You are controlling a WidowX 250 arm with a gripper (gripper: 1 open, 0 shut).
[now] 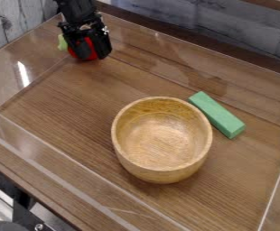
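The black gripper is at the upper left, lowered over a red object that it largely covers. A light green object shows just left of the red one, partly hidden. Whether the fingers grip the red object cannot be told at this size.
A tan bowl stands at the lower middle right. A green block lies to its upper right. The wooden table is clear at the left and centre.
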